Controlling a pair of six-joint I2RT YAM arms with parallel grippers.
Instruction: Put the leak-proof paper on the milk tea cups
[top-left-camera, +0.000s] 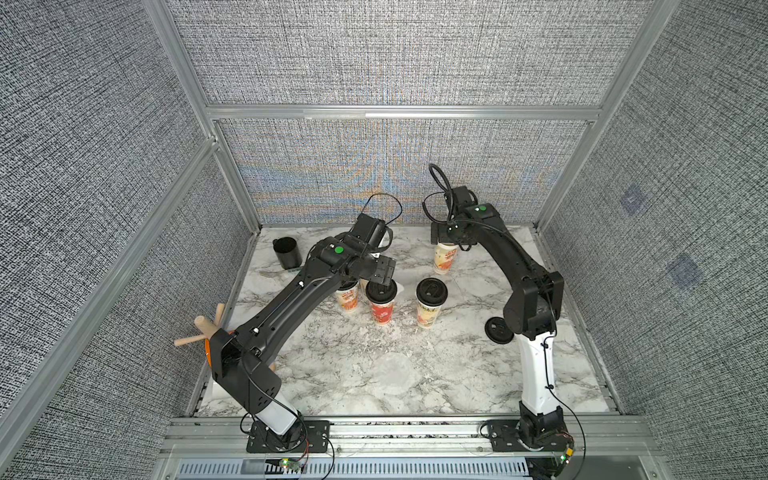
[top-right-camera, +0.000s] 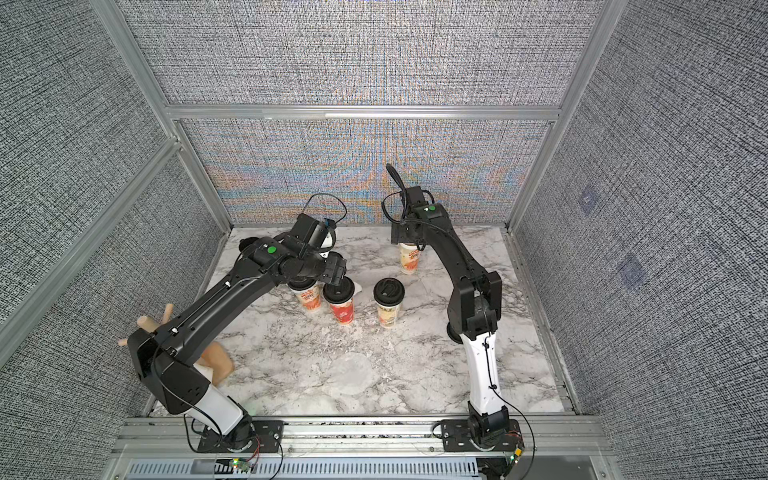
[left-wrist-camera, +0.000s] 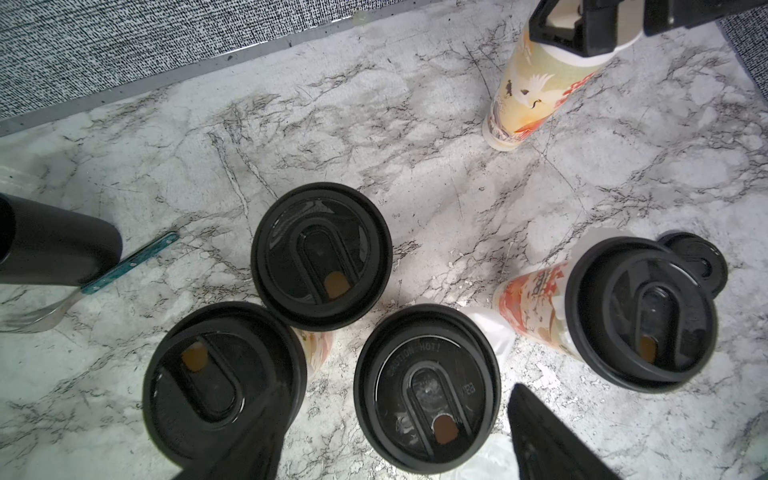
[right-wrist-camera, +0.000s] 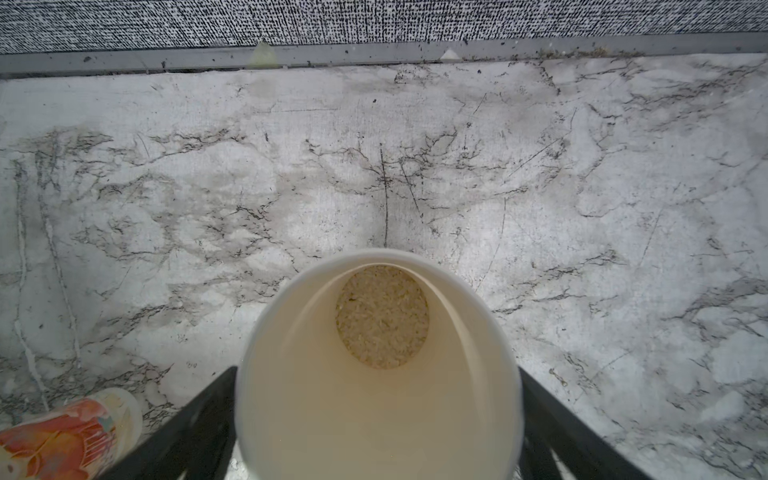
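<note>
An uncovered paper cup (right-wrist-camera: 380, 432) stands between the spread fingers of my right gripper. Tan matter shows at its bottom, and no paper is visible over its mouth. In the top left view that cup (top-left-camera: 445, 257) stands at the back, its rim under the right gripper (top-left-camera: 441, 233). My left gripper (top-left-camera: 382, 269) hangs open above several cups with black lids, one lidded cup (left-wrist-camera: 428, 389) between and below its fingers. Pale scraps that may be leak proof paper (left-wrist-camera: 494, 329) lie beside that cup. A faint round patch (top-left-camera: 396, 373) shows on the front table.
A loose black lid (top-left-camera: 499, 330) lies at the right. To the left are a black mug (top-left-camera: 287, 253) and a fork (left-wrist-camera: 120, 272); a wooden rack (top-left-camera: 207, 326) stands at the left edge. The front middle table is mostly clear.
</note>
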